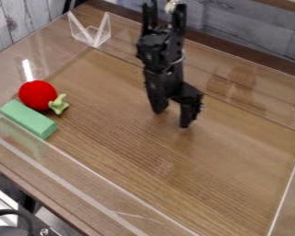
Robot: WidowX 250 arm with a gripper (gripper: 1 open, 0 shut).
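A dark robot arm reaches down from the top centre to the middle of the table (236, 175), its black gripper (172, 112) low over or at the bare wood. The finger positions are blurred and hard to tell apart, and no object shows clearly between them.
A red round object (37, 93) with a green leafy part lies at the left edge, beside a green block (29, 120). A clear bent plastic piece (92, 28) stands at the back left. The centre and right of the table are clear. A black cable lies at the lower left.
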